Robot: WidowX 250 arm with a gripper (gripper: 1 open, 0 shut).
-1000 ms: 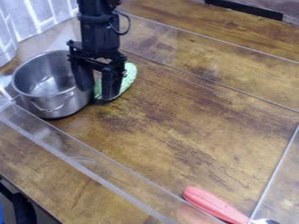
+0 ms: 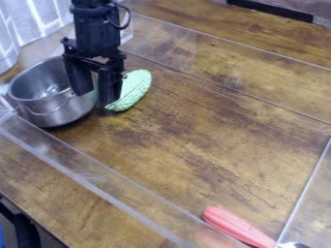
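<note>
The black gripper (image 2: 95, 81) hangs over the right rim of a steel pot (image 2: 46, 105) at the left of the camera view, its fingers pointing down. A pale green textured vegetable-like object (image 2: 134, 89) lies just right of the pot, partly behind the gripper. Whether the fingers hold anything is hard to tell.
A pink-handled utensil (image 2: 237, 225) lies at the bottom right. Clear plastic barriers border the wooden table (image 2: 214, 126), whose middle is free. A white ribbed surface stands at the back left.
The gripper has moved left and a little up, toward the pot, uncovering more of the green object. The pink utensil has not moved.
</note>
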